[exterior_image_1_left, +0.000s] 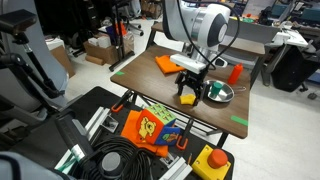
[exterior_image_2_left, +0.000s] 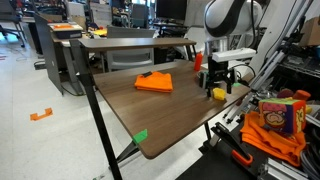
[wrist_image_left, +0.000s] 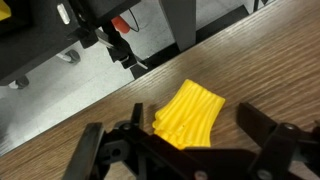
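A small yellow block-like thing (wrist_image_left: 188, 115) lies on the brown wooden table (wrist_image_left: 105, 135), near its front edge. In the wrist view my gripper stands open, one dark finger on either side of the yellow thing and clear of it. Exterior view 1 has the gripper (exterior_image_1_left: 189, 90) low over the yellow thing (exterior_image_1_left: 187, 100), and partly hiding it. The same yellow thing (exterior_image_2_left: 218, 94) shows just by the fingers in exterior view 2.
Right beside the gripper lies a metal pan (exterior_image_1_left: 218, 93) with a green cup (exterior_image_1_left: 216, 86) in it. A red bottle (exterior_image_1_left: 235, 74) stands behind, and an orange cloth (exterior_image_2_left: 154, 81) lies farther along the table. The table between cloth and gripper is bare.
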